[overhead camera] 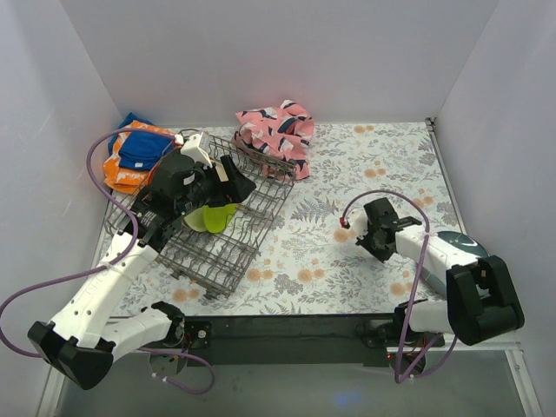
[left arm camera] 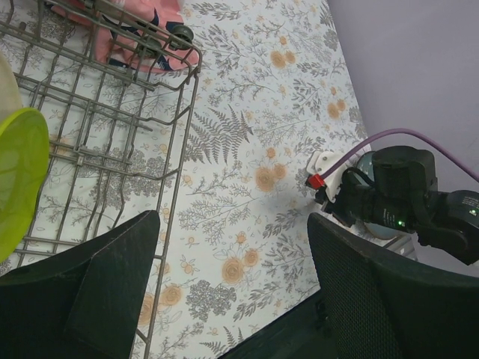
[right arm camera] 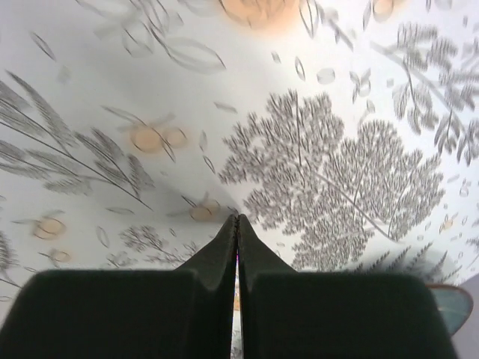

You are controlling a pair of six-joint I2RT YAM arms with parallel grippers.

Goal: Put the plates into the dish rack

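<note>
The grey-blue plate (overhead camera: 460,242) leans by the right wall, partly covered by my right arm. Only a small part of this plate (right arm camera: 452,305) shows in the right wrist view, at the lower right. My right gripper is shut with nothing between its fingers, over bare cloth to the left of the plate. A lime-green plate (left arm camera: 24,179) and a cream plate (left arm camera: 7,96) stand in the wire dish rack (left arm camera: 171,202). Above the rack my left gripper is open and empty.
A pink patterned cloth (overhead camera: 276,130) lies bunched behind the rack. An orange and blue cloth bundle (overhead camera: 143,151) sits at the back left corner. Floral table covering (overhead camera: 317,226) is clear between the rack and my right gripper. Walls close in the sides.
</note>
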